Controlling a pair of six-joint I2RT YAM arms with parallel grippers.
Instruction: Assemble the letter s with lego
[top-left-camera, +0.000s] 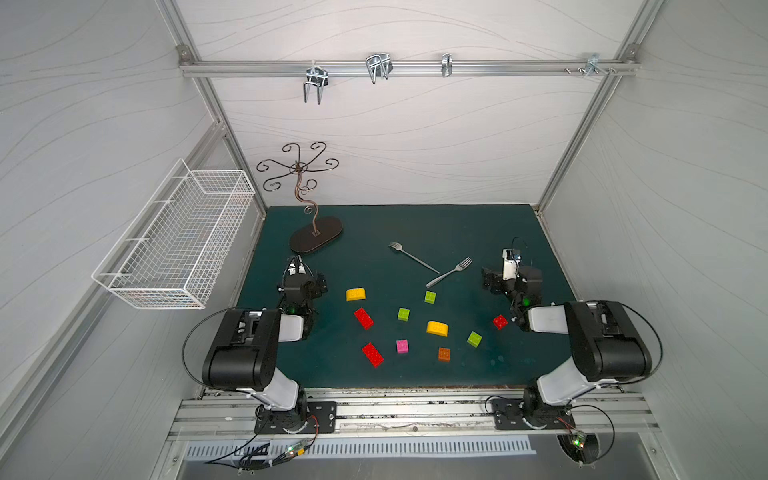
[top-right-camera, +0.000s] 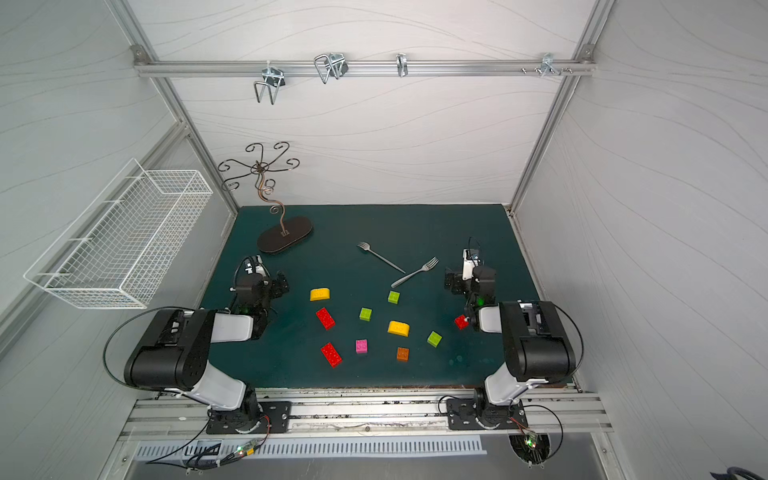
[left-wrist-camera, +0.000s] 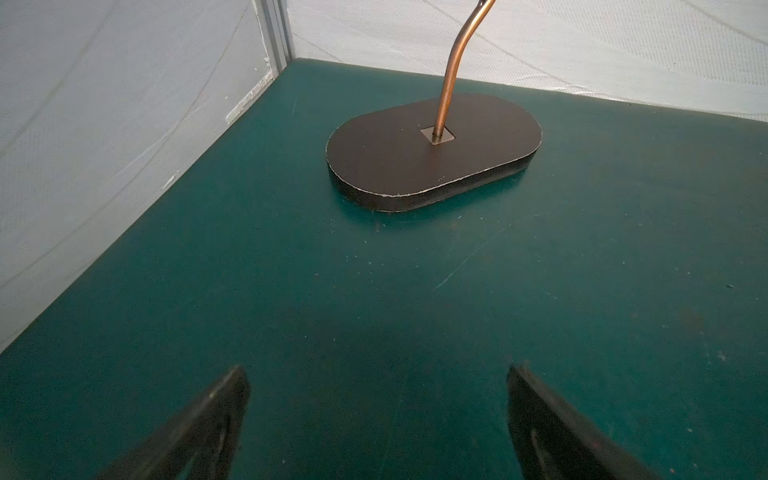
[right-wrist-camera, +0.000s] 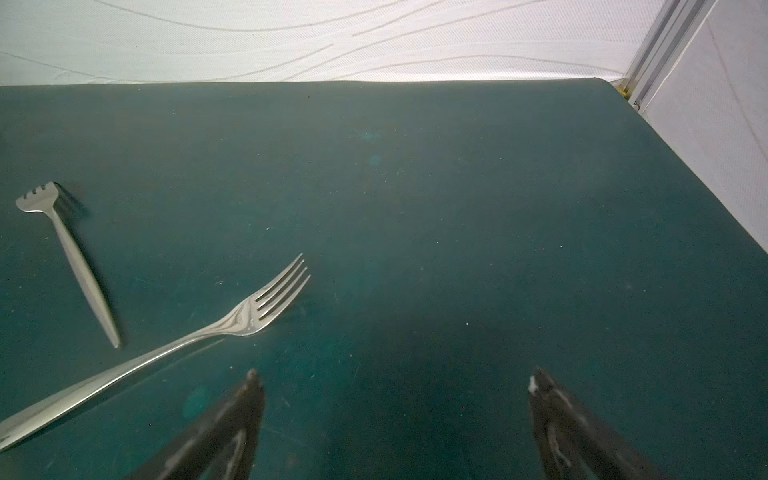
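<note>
Loose bricks lie scattered and apart on the green table. At the left are a yellow brick (top-left-camera: 355, 294) and two red bricks (top-left-camera: 363, 318) (top-left-camera: 373, 354). Around the middle sit a pink brick (top-left-camera: 402, 346), an orange brick (top-left-camera: 444, 353), a second yellow brick (top-left-camera: 437, 328) and green bricks (top-left-camera: 403, 314) (top-left-camera: 430, 297) (top-left-camera: 474, 339). A small red brick (top-left-camera: 500, 321) lies close beside the right arm. My left gripper stands open over bare table, left of the bricks. Also open and empty is my right gripper, at the table's right.
Two forks (top-left-camera: 413, 257) (top-left-camera: 449, 273) lie behind the bricks. A scrolled metal stand on a dark base (top-left-camera: 316, 234) occupies the back left. The white wire basket (top-left-camera: 216, 240) hangs on the left wall. Clear table (top-left-camera: 480, 228) spreads across the back right.
</note>
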